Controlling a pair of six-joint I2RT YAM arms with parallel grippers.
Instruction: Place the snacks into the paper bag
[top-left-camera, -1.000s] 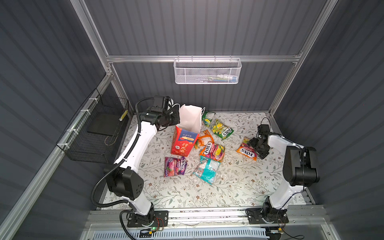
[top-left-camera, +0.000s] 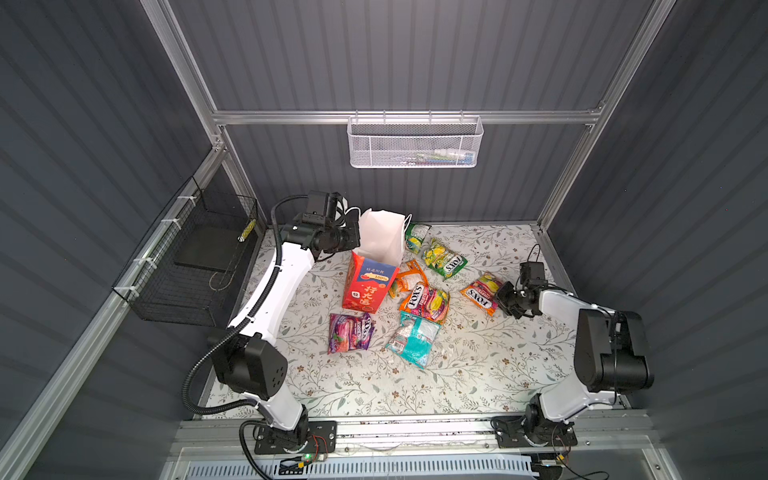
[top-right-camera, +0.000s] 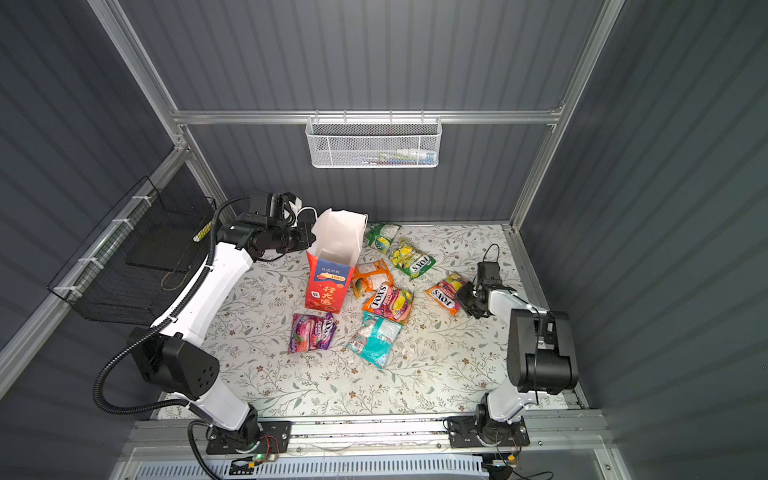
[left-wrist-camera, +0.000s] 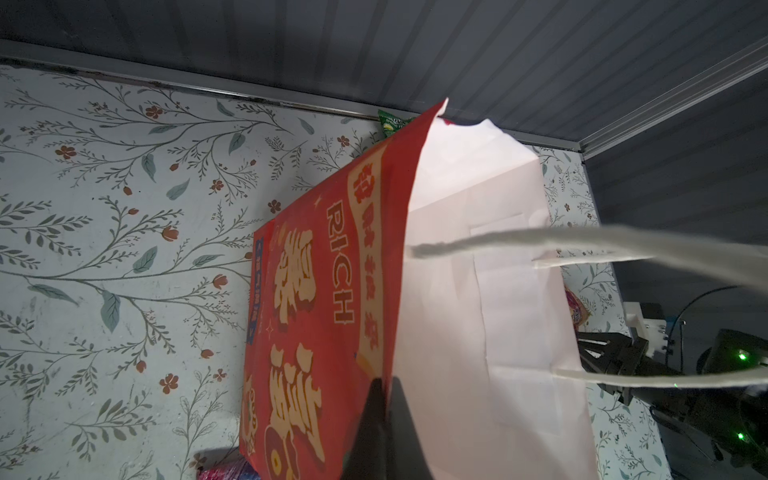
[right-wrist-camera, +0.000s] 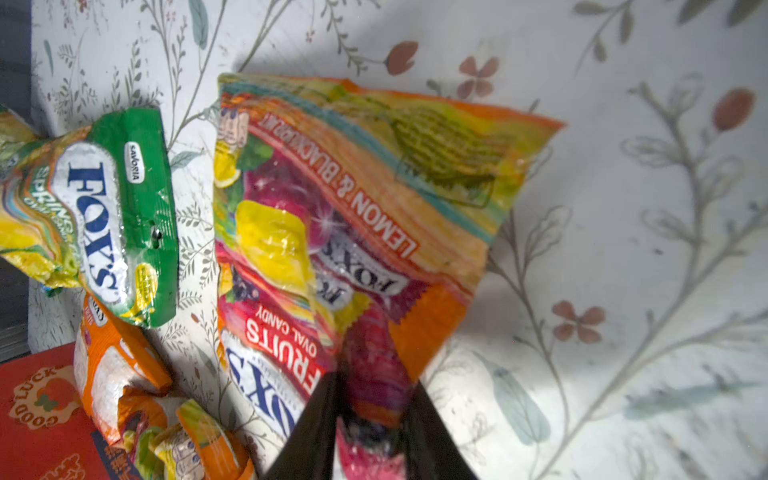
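Note:
The red paper bag (top-left-camera: 369, 284) stands open at centre-left. At its top my left gripper is shut at the bag's wall and handle; whether anything thin is between the fingers is unclear. At the right, my right gripper has its fingers around part of an orange Fox's fruits bag (right-wrist-camera: 336, 200), partly open by the look of it. Green Fox's (top-left-camera: 444, 258), another green pack (top-left-camera: 416, 234), orange pack (top-left-camera: 412, 276), pink-orange Fox's (top-left-camera: 425, 302), purple pack (top-left-camera: 349, 331) and teal pack (top-left-camera: 413, 340) lie around the paper bag.
A black wire basket (top-left-camera: 200, 264) hangs on the left wall, a white mesh basket (top-left-camera: 414, 140) on the back wall. The table's front right is clear.
My right gripper's fingertips and the orange Fox's bag at them have shifted leftward, with the bag turning. The left arm is unmoved.

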